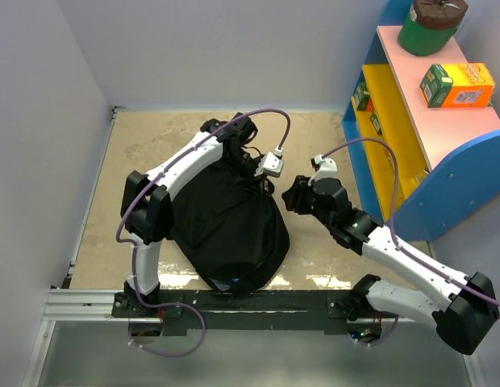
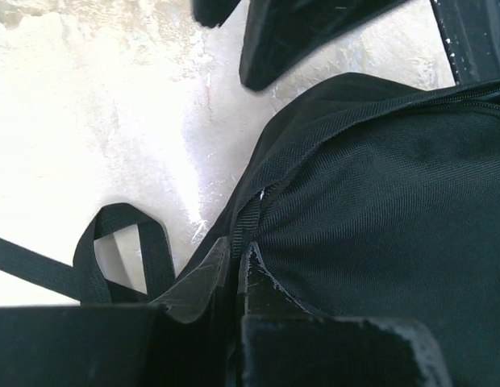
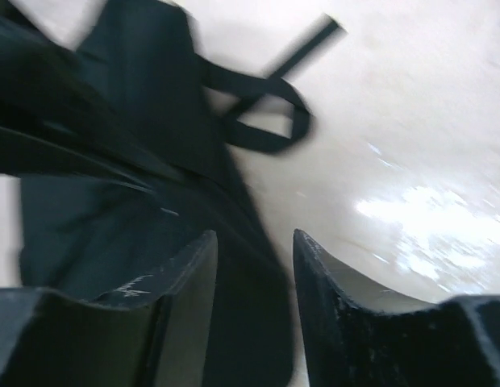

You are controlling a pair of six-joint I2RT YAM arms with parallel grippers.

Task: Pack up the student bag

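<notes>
A black backpack [image 1: 226, 234] lies on the beige table, its lower part spread toward the front edge; its strap [image 2: 145, 250] lies loose beside it. My left gripper [image 1: 262, 181] is over the bag's right upper side; in the left wrist view its fingers [image 2: 193, 290] are shut on the zippered edge of the bag's fabric. My right gripper [image 1: 294, 193] hangs just right of the bag, apart from it; in the right wrist view it points down with a gap between its fingertips, over the blurred black bag.
A shelf unit [image 1: 443, 177] with pink and yellow levels stands at the right, holding a green-orange box [image 1: 457, 85] and a green cylinder [image 1: 421, 31]. Bare table [image 1: 137, 137] shows at the back left and between bag and shelf.
</notes>
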